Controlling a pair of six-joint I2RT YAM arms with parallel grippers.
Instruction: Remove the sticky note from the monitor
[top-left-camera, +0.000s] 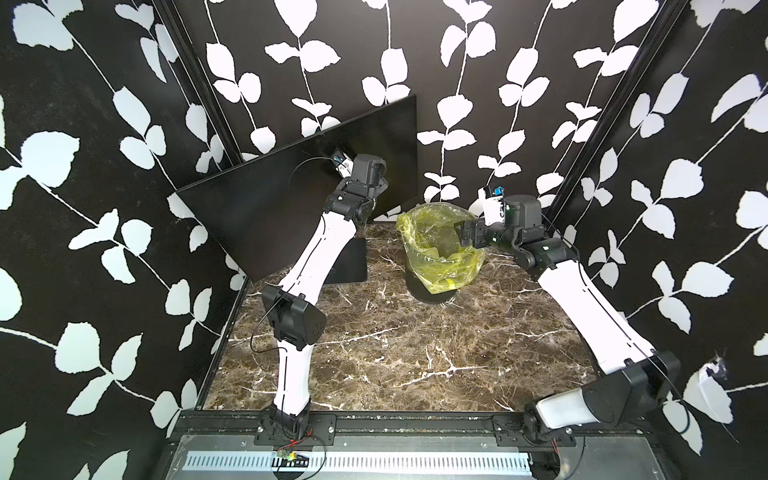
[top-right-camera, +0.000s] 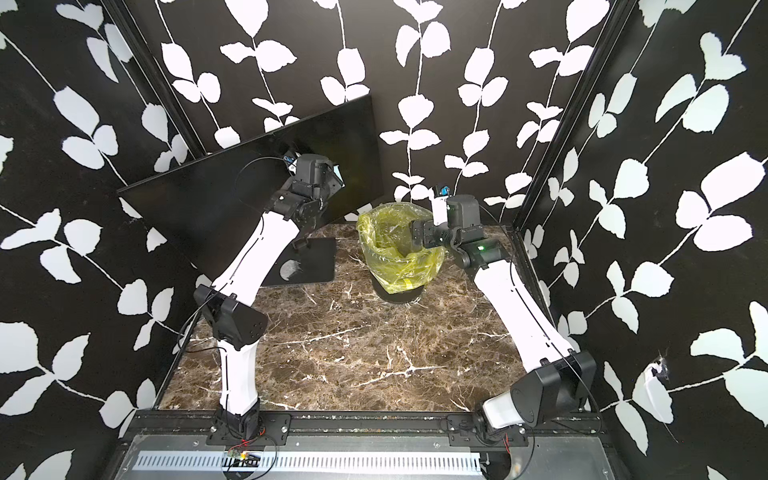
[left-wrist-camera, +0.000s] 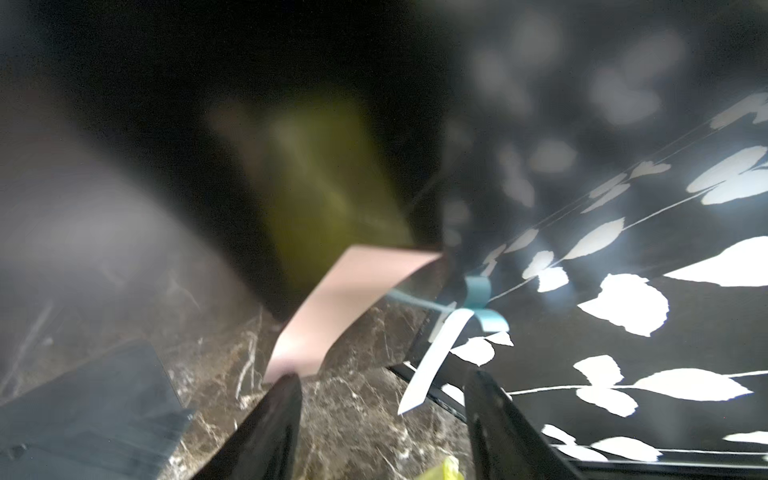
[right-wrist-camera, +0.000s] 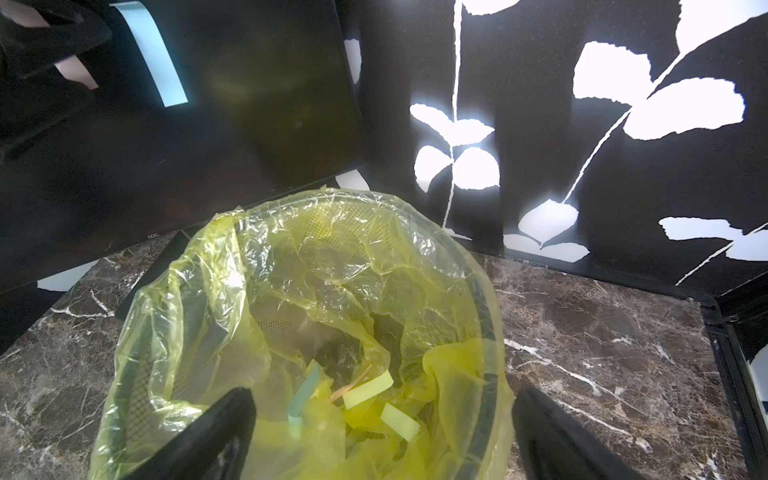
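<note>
A black monitor (top-left-camera: 240, 216) stands angled at the back left. In the left wrist view, a pink sticky strip (left-wrist-camera: 336, 312) and a pale blue strip (left-wrist-camera: 432, 360) are on its screen. My left gripper stands open in front of them, nothing between its fingers. The right wrist view also shows a blue strip (right-wrist-camera: 152, 52) on the screen. My right gripper is open over a bin with a yellow liner (right-wrist-camera: 200, 272), several paper strips (right-wrist-camera: 368, 388) lying inside.
The bin stands on the marble table (top-left-camera: 416, 344) right of the monitor's stand (top-left-camera: 348, 264). Patterned walls enclose the back and sides. The front middle of the table is clear.
</note>
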